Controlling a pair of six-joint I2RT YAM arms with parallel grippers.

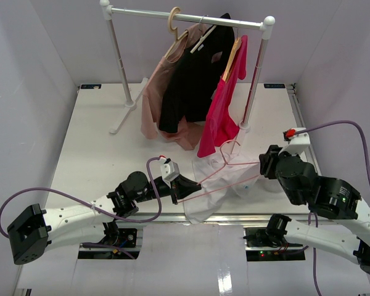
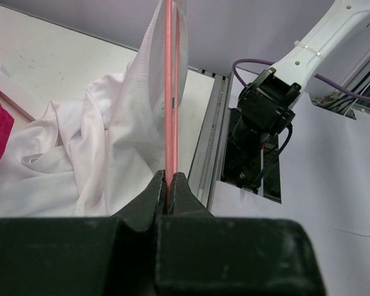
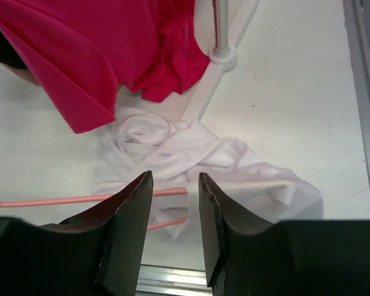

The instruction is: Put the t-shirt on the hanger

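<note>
A pink hanger [image 1: 228, 161] is held at its left end by my left gripper [image 1: 186, 187], shut on it; in the left wrist view the pink bar [image 2: 169, 92] runs up from between the fingertips. A white T-shirt [image 1: 203, 203] lies crumpled on the table, part of it raised around the hanger's right end, as the left wrist view shows. My right gripper is at that raised end, with white fabric between or just beyond its fingertips; whether it grips the fabric is hard to tell.
A white rack [image 1: 148, 13] behind holds hanging pale pink, black and magenta garments [image 1: 222, 105]. The magenta one hangs just above the T-shirt. The table [image 1: 92, 160] is clear at the left. A metal edge runs along the front.
</note>
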